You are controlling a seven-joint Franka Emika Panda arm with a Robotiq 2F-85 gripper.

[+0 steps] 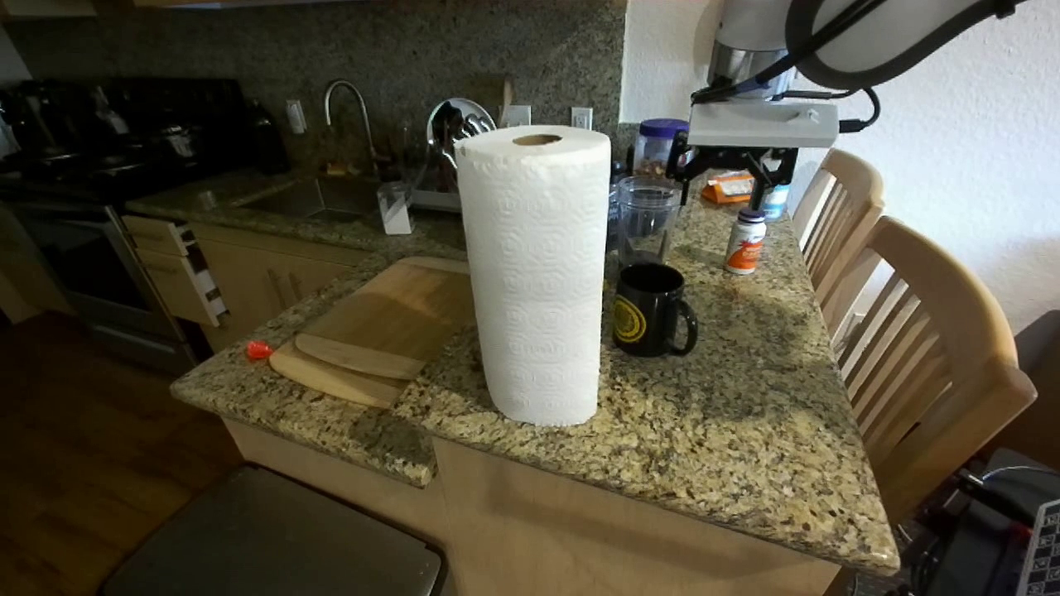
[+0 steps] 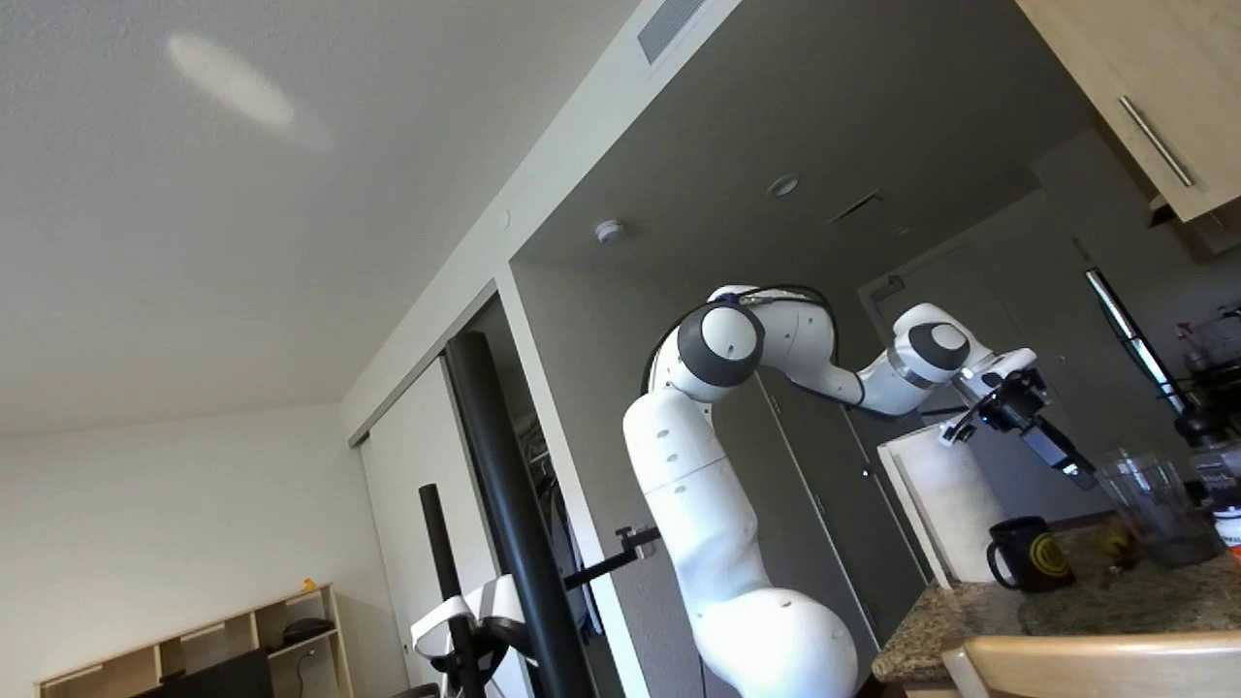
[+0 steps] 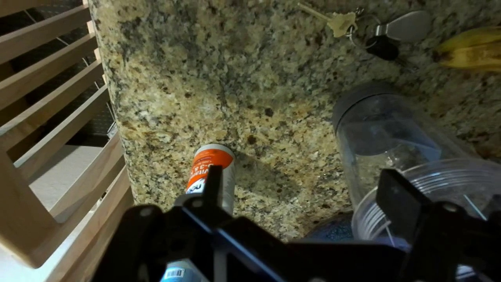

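My gripper [image 1: 722, 197] is open and pointing down above the far part of the granite counter, with nothing between its fingers. In the wrist view, a white bottle with an orange label [image 3: 212, 171] stands partly behind the left finger [image 3: 214, 181]. Behind the right finger [image 3: 397, 199] is a clear plastic container [image 3: 390, 127] with a grey base. In exterior view 1, the bottle [image 1: 744, 243] stands upright below the fingers. A black mug [image 1: 648, 316] with a yellow emblem sits nearer the camera.
A tall paper towel roll [image 1: 537, 288] stands at the counter's near side. Keys [image 3: 343, 22] and a banana [image 3: 472, 49] lie on the counter. Wooden chairs [image 1: 919, 328] line its right edge. Cutting boards [image 1: 387, 313] rest on the lower counter.
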